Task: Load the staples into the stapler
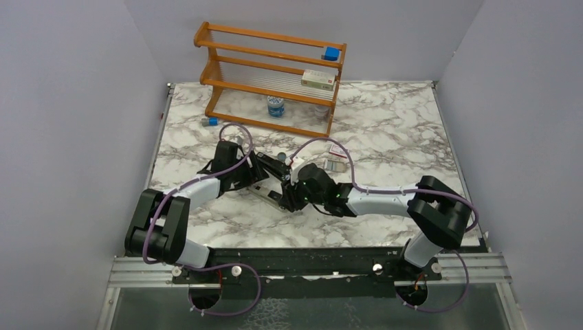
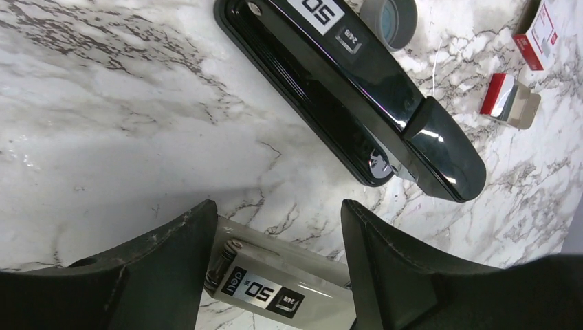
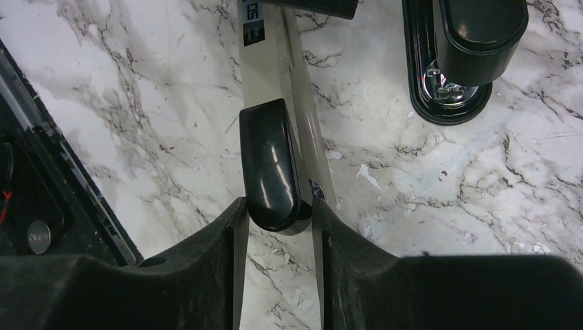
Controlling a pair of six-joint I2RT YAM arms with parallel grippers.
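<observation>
A grey-white stapler [image 2: 289, 278] with a black nose [image 3: 269, 165] lies on the marble table. My left gripper is part open, its fingers on either side of the rear part of that stapler. At the other end, my right gripper stands open, with its fingertips flanking the black nose; whether they touch it I cannot tell. A black stapler [image 2: 344, 75] lies behind, closed. A small open box [image 2: 510, 103] with red and grey sides and a red-and-white box [image 2: 537, 36] lie beyond it.
A wooden rack [image 1: 275, 88] stands at the back, with a blue-labelled jar [image 1: 276, 106] on the table under it. A small grey round piece [image 2: 390, 22] lies beside the black stapler. The table's right side is clear.
</observation>
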